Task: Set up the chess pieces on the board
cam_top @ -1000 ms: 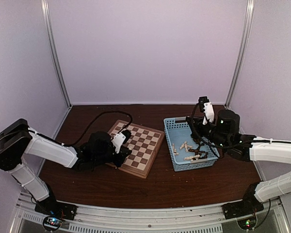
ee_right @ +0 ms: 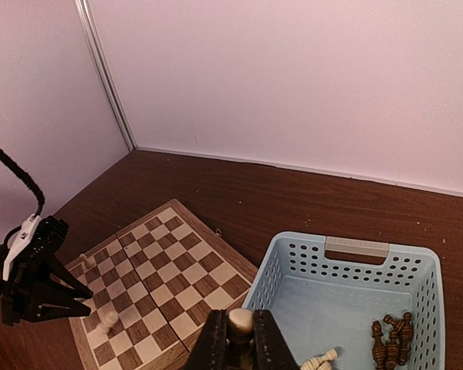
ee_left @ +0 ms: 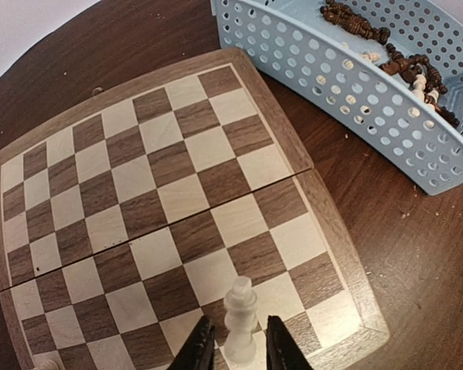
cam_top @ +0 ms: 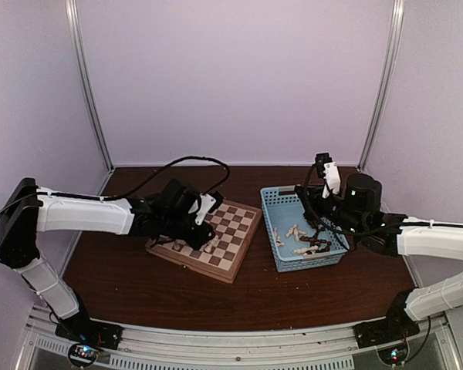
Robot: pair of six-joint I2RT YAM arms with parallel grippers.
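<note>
The chessboard (cam_top: 235, 220) lies left of the blue basket. A pale chess piece (ee_left: 241, 324) stands on its near part, ahead of and between the parted fingertips of my left gripper. From the right wrist view, that left gripper is open, with a gap to the standing pale piece (ee_right: 108, 320). A second pale piece (ee_right: 86, 261) is on the board's left edge area. Over the basket, my right gripper is shut on a pale piece, whose rounded end (ee_right: 241, 321) shows between the fingers.
In the blue basket (ee_right: 336, 297) lie several dark pieces (ee_right: 392, 343) and pale pieces (ee_right: 318, 361). Its wall (ee_left: 339, 85) rises close to the board's right edge. Bare brown table (cam_top: 162, 297) lies in front of the board.
My left arm has swung away from the table's front edge and over the board, its gripper now farther back and slightly right. The right arm has barely shifted.
</note>
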